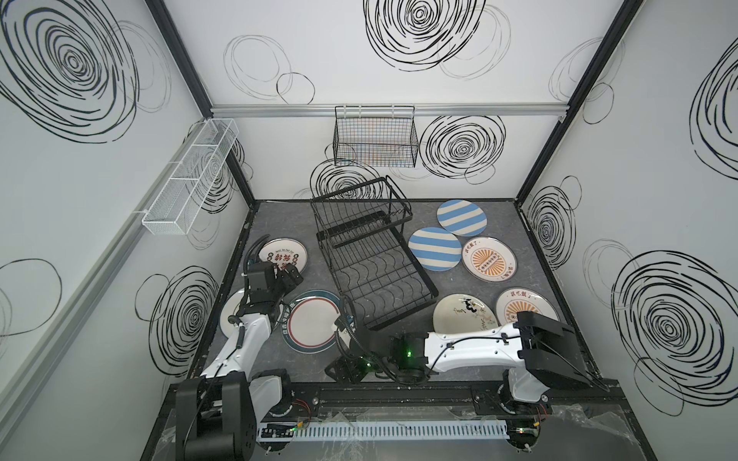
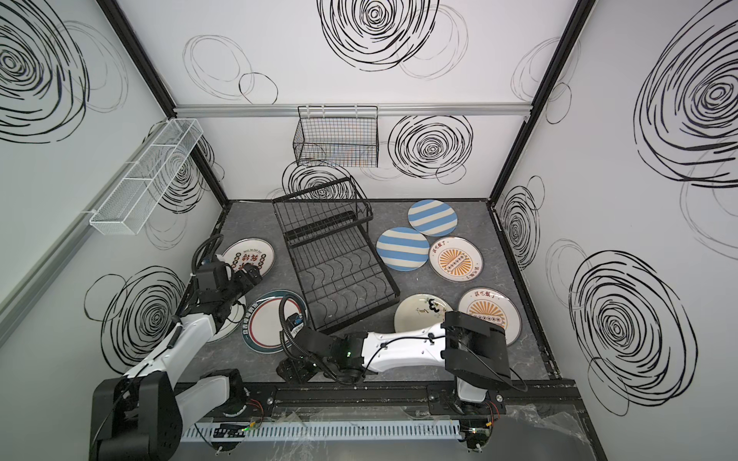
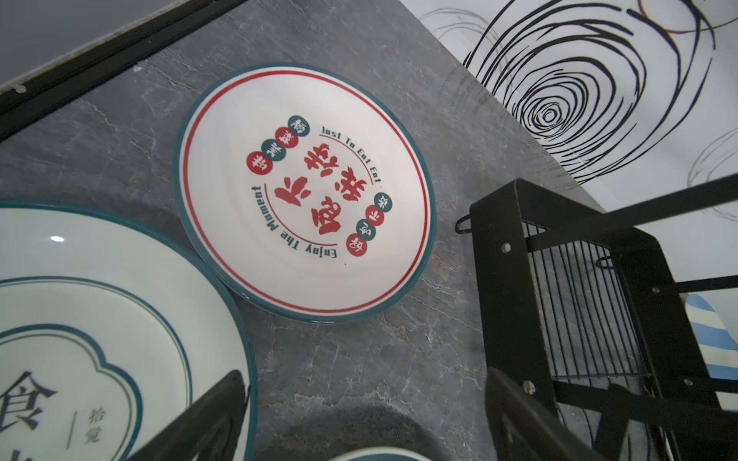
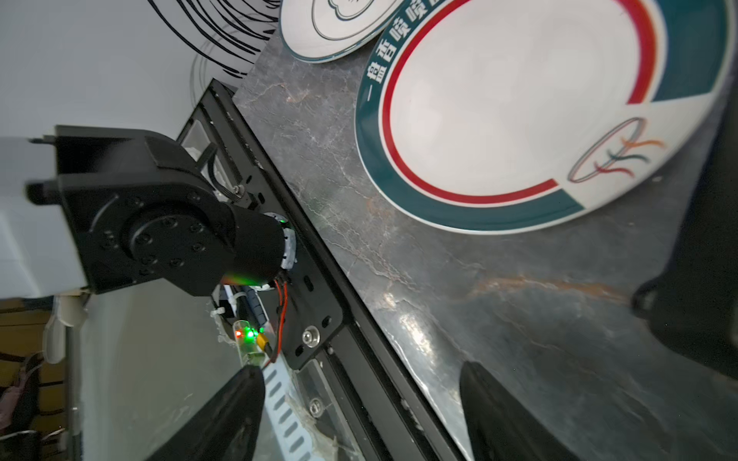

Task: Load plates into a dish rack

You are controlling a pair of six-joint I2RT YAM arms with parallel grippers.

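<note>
The black dish rack stands in the middle, its slots without plates. My left gripper is open over the left-side plates: the red-lettered plate and a larger teal-ringed plate. My right gripper is open, with nothing between its fingers, low near the front edge beside the red-and-teal rimmed plate.
Two blue-striped plates, two orange sunburst plates and a cream plate lie right of the rack. Wire baskets hang on the back and left rails. The front metal edge runs below my right gripper.
</note>
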